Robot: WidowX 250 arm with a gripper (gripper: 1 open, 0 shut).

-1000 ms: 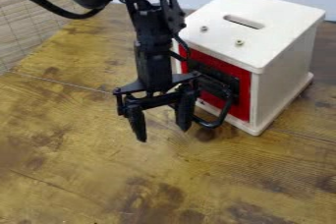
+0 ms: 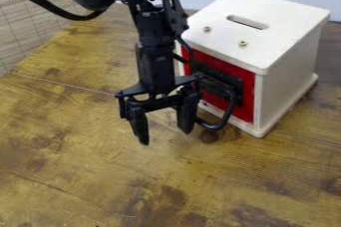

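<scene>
My black gripper (image 2: 164, 123) hangs above the wooden table, its two fingers pointing down and apart, with nothing visible between them. It is open, just in front of a white box (image 2: 277, 77) with a slot and two small bolts on its flat top. The box's front has a red panel (image 2: 244, 113) with a black fitting, partly hidden by my arm and a black cable or hose loop.
Bare wooden table (image 2: 94, 171) fills the left and foreground. A pale tiled or woven surface (image 2: 27, 37) lies at the upper left, and a thin wire crosses the table toward the arm. A white wall stands behind.
</scene>
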